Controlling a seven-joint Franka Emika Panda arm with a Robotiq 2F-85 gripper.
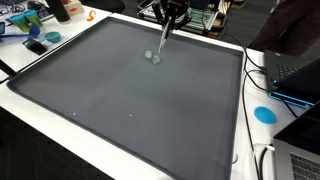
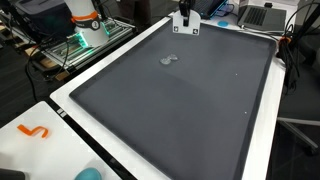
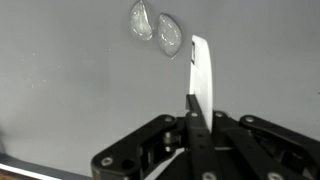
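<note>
Two small clear leaf-shaped pieces lie close together on the grey board, at the top of the wrist view. In exterior view 1 these clear pieces sit near the far edge. My gripper is shut, beside them to the right in the wrist view. A flat white blade projects from its black fingers; whether it is a fitted finger or a held piece, I cannot tell. Nothing clear shows between the fingers. The blade's tip stands apart from the clear pieces in the wrist view.
A low dark rim borders the board, and most of its surface is bare. On the white table lie a blue disc and an orange piece. A laptop stands on the right, with cables nearby.
</note>
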